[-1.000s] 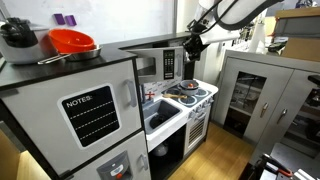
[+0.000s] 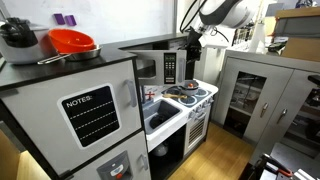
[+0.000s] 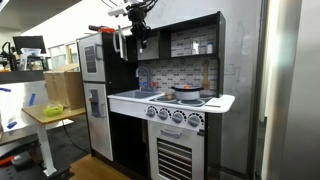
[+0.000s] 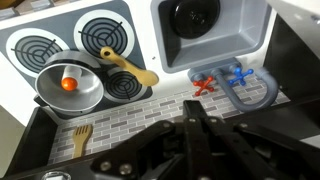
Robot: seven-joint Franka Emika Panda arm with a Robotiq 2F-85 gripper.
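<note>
My gripper is shut, and nothing shows between its fingers. In the first exterior view the dark gripper [image 2: 187, 46] hangs high, near the open microwave door [image 2: 146, 69] and the microwave's keypad panel [image 2: 170, 68]. From the second exterior view, the gripper [image 3: 141, 44] is beside the upper cupboard, above the sink side of the toy kitchen. Whether it touches the door cannot be told. Looking down, the wrist view shows a steel pot [image 4: 72, 83] holding an orange-and-white item [image 4: 70, 80], and a wooden spoon [image 4: 135, 70] beside it.
A grey sink [image 4: 195, 15] and a grey faucet [image 4: 255, 98] with red and blue handles lie below. A wooden fork [image 4: 82, 138] is near the tiled backsplash [image 4: 140, 113]. A red bowl stands on the cabinet top. The upper shelf and open door are close obstacles.
The arm's white links have shifted in the first exterior view, and the gripper is still next to the microwave door. The microwave door and the cookware look unmoved.
</note>
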